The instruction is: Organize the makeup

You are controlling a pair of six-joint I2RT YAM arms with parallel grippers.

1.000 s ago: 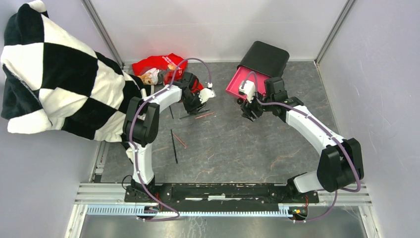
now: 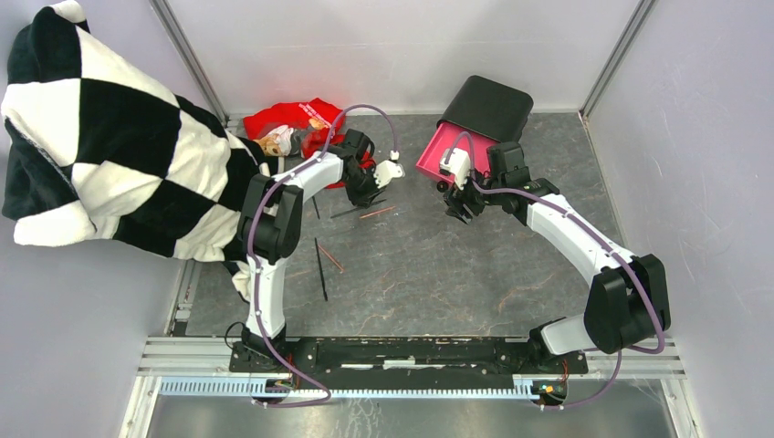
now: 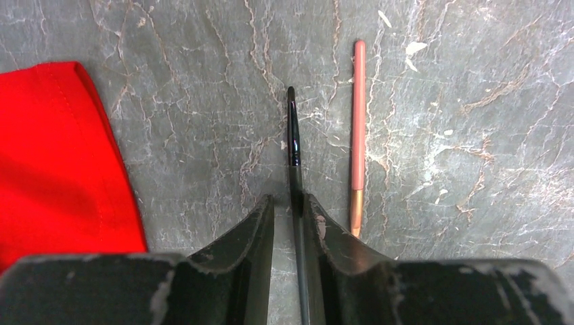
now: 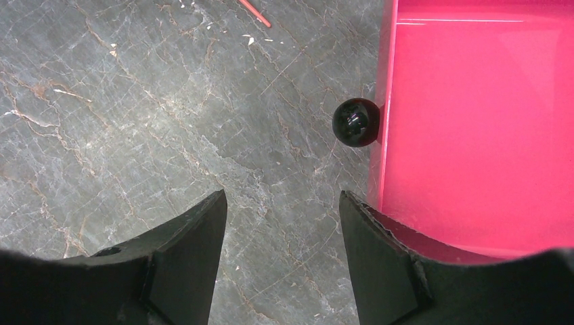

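Note:
In the left wrist view a black makeup brush (image 3: 294,128) lies on the grey table between the tips of my part-open left gripper; whether they touch it I cannot tell. A pink brush (image 3: 359,122) lies just to its right. In the top view a black stick (image 2: 320,269) and another pink one (image 2: 331,258) lie nearer the front. My right gripper is open and empty beside a pink box (image 4: 474,122), where a black round object (image 4: 355,122) rests against the outer wall.
A red bag (image 2: 279,117) and a checkered blanket (image 2: 128,155) fill the back left. A black lid (image 2: 488,100) stands behind the box. The front middle and right of the table are clear.
My left gripper has shifted slightly to the right in the top view, over the brushes. The right arm and the objects look unchanged.

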